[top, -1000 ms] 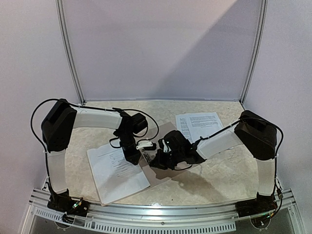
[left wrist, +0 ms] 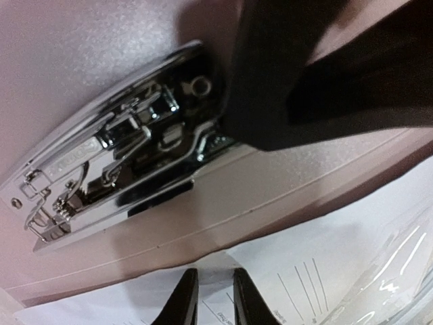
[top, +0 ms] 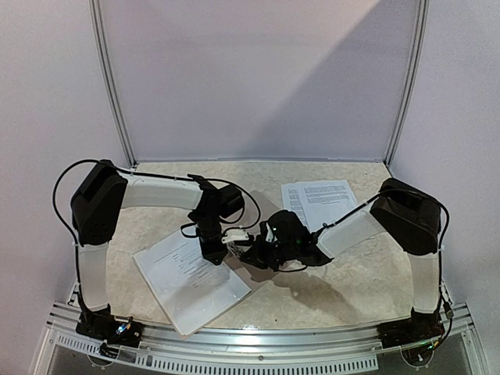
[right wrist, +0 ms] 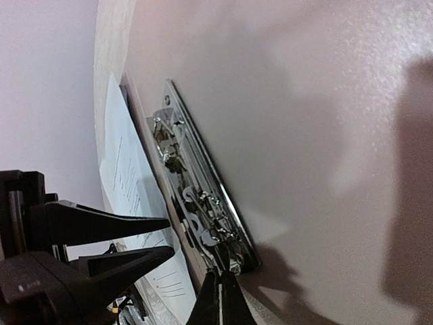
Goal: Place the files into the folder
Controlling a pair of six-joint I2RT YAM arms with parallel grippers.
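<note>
The pinkish folder (top: pixel 262 205) lies open mid-table, a silver clip mechanism (left wrist: pixel 101 156) along its middle. White files (top: pixel 191 281) cover its left part, printed side up, their top edge running beside the clip. My left gripper is partly open over that edge; its fingers (left wrist: pixel 184 291) stand apart, and I cannot tell whether paper lies between them. At the clip's near end, my right gripper is shut, its tips close against the metal with nothing visible between them. The left gripper also shows from the side in the right wrist view.
More printed sheets (top: pixel 319 201) lie at the back right, beyond the right arm. The two grippers are very close together over the clip. A clear glossy sleeve (left wrist: pixel 399 271) shows at the lower right of the left wrist view. The front right table (top: pixel 359 297) is bare.
The folder and its files have turned counterclockwise in the top view, their front edge shifting right. My left gripper has moved slightly right, nearer the right gripper, which has shifted slightly left.
</note>
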